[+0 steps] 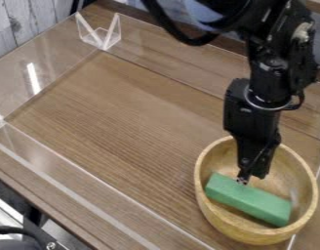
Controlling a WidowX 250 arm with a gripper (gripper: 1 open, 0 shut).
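A round wooden bowl (210,159) sits at the lower right of the table, with a green block (249,200) lying in it. The black gripper (253,168) hangs over the back part of the bowl, its tips just above the block. Whether its fingers are apart or closed is hard to make out.
The wooden table (110,127) is mostly clear to the left of the bowl. A clear plastic piece (101,31) stands at the far upper left. A wall runs along the back, and black cables lie at the lower left edge.
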